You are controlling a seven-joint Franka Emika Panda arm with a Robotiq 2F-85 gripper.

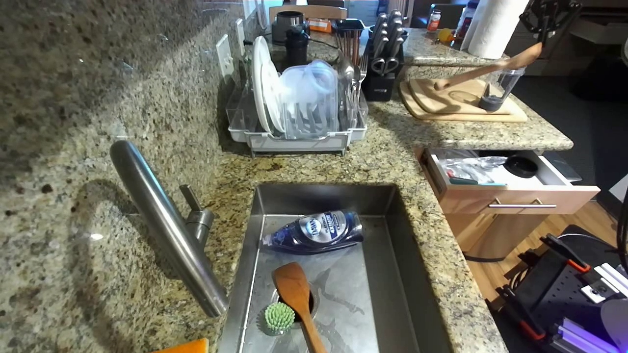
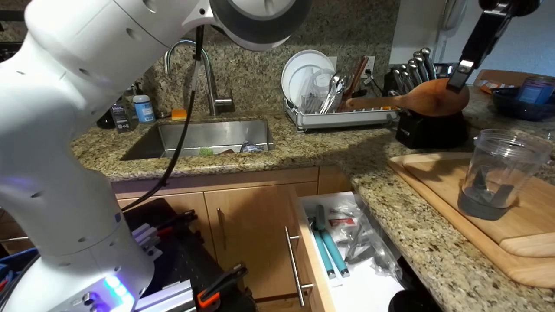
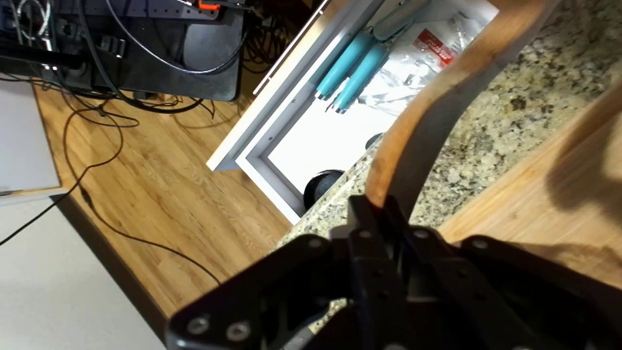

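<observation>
My gripper is shut on the broad bowl end of a wooden spoon, whose handle points left toward the dish rack. In exterior view 1 the spoon hangs tilted above the cutting boards, its bowl end higher than its handle end. The wrist view has the curved spoon edge-on, rising out of my fingers. A clear plastic cup with a dark base stands upright on the boards. The spoon is above the cup's height in exterior view 2; whether it overlaps the rim cannot be told.
An open drawer holds teal-handled tools and plastic bags. Beyond the boards stand a knife block and a paper towel roll. In the sink lie a soap bottle, another wooden spoon and a green brush.
</observation>
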